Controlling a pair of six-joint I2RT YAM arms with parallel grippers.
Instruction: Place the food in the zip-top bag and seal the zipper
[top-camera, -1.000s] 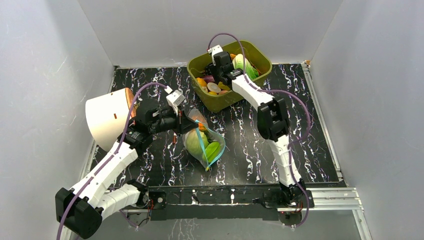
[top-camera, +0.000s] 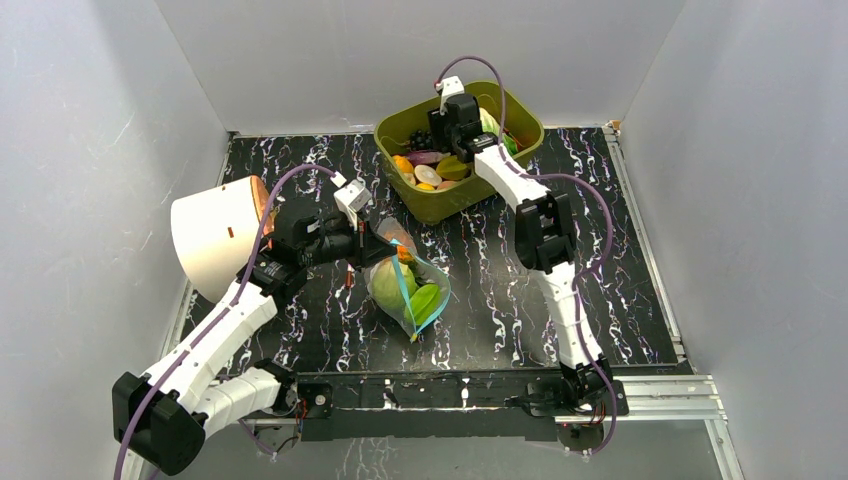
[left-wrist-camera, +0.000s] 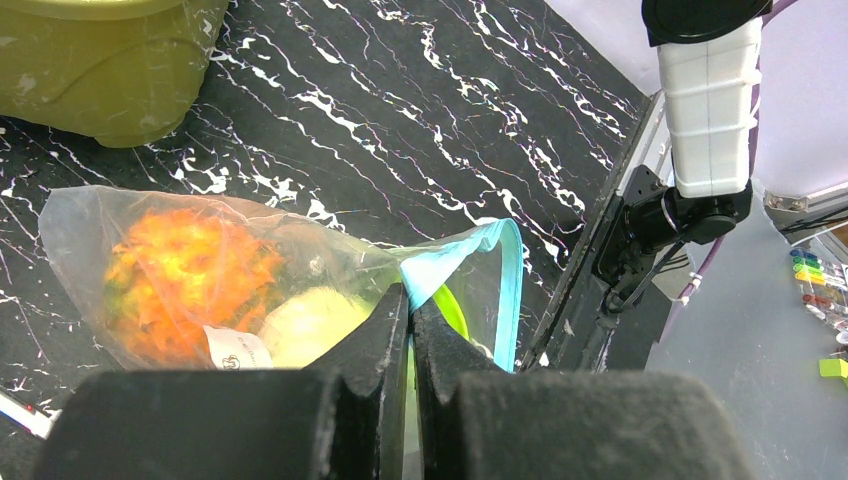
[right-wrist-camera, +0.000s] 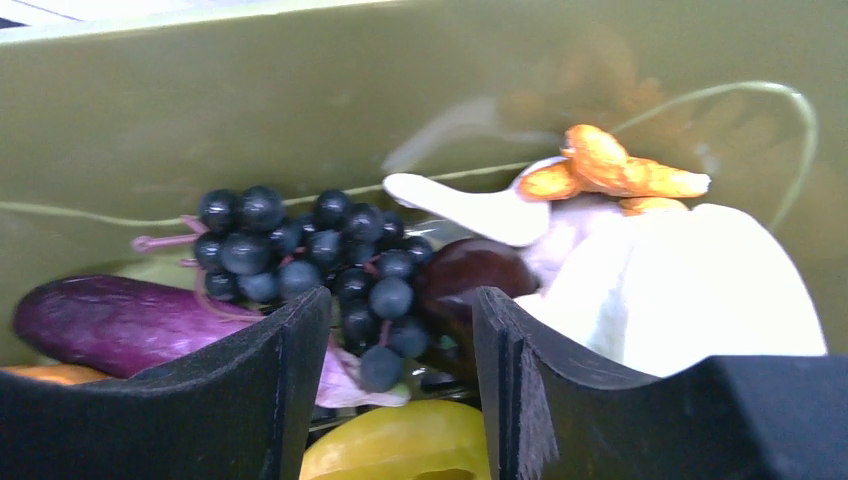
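The clear zip bag (top-camera: 395, 285) with a blue zipper strip lies on the table, holding orange, pale and green food, seen also in the left wrist view (left-wrist-camera: 190, 280). My left gripper is shut at the bag's top edge, on the blue zipper strip (left-wrist-camera: 450, 255). My right gripper is inside the green bin (top-camera: 430, 205), part open over black grapes (right-wrist-camera: 245, 255), a dark round item (right-wrist-camera: 470, 280), a purple eggplant (right-wrist-camera: 120, 325) and a yellow food piece (right-wrist-camera: 400, 445), with nothing seen held between its fingers.
A white cylinder (top-camera: 210, 240) stands at the left. The marble table (top-camera: 500, 310) is clear right of the bag, below the right arm. Grey walls surround the workspace on the back and sides.
My right gripper has shifted right and toward the back within the bin. The left gripper and bag have not visibly moved.
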